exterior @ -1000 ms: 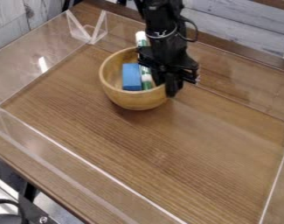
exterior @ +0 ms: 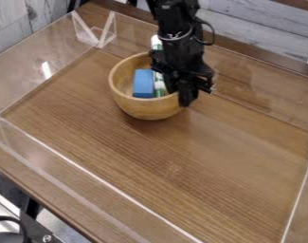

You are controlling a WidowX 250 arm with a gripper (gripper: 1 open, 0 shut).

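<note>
A round wooden bowl [exterior: 139, 108] holds a blue block [exterior: 142, 84] and a white-and-green object [exterior: 159, 84] standing behind it. My black gripper [exterior: 184, 91] is at the bowl's right rim, its tips low against the rim. It appears shut on the rim, though the dark fingers make the exact contact hard to see.
The wooden table [exterior: 154, 180] is clear in front and to the right. A light, partly see-through fixture stands at the upper left, and a white panelled wall runs along the back.
The gripper and bowl have shifted very slightly; otherwise little differs.
</note>
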